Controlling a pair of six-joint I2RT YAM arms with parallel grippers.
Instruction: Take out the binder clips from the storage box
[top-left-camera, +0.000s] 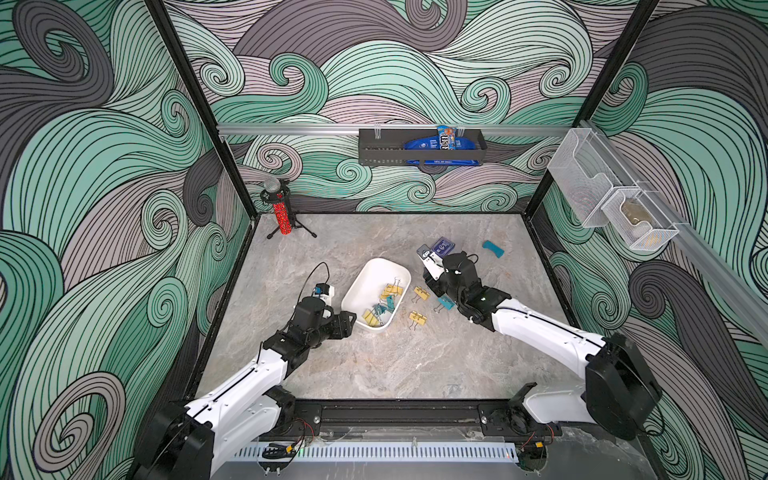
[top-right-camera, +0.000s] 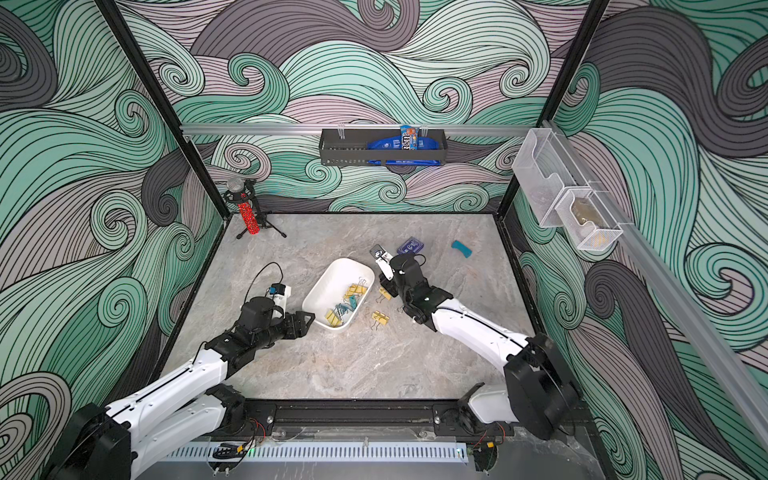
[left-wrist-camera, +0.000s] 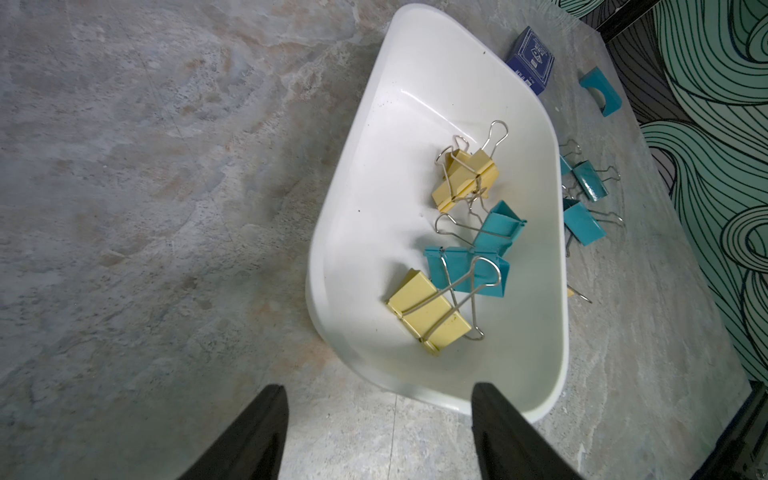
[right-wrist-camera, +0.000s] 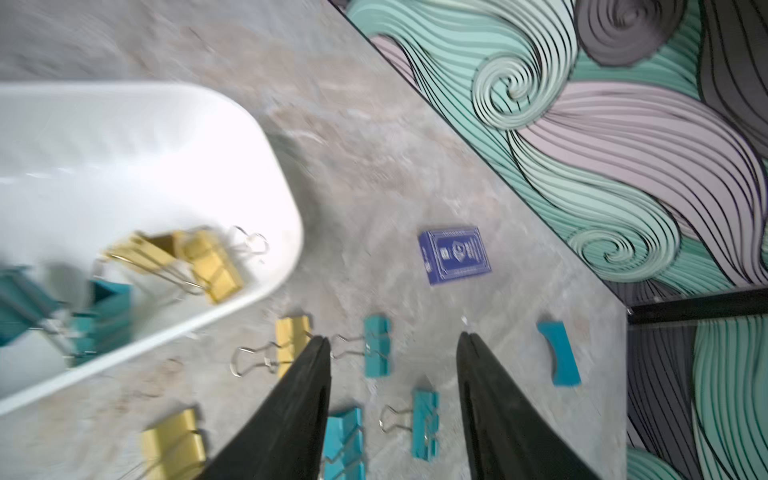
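Note:
The white storage box (left-wrist-camera: 352, 216) stands on the table, with several yellow and teal binder clips inside. In the left wrist view a yellow clip (left-wrist-camera: 429, 310) lies at its near end, teal clips (left-wrist-camera: 468, 270) beside it, and more yellow clips (left-wrist-camera: 465, 177) farther in. My left gripper is open at the box's near end, nothing between its fingers. My right gripper stands open and empty, raised to the right of the box. Loose on the table in the right wrist view are yellow clips (right-wrist-camera: 292, 340) and teal clips (right-wrist-camera: 377, 345).
Behind the loose clips lies a blue card box (right-wrist-camera: 456, 254), with a teal curved piece (right-wrist-camera: 561, 353) to its right. A red-and-black microphone on a tripod (top-left-camera: 282, 217) stands at the back left. The front of the table is clear.

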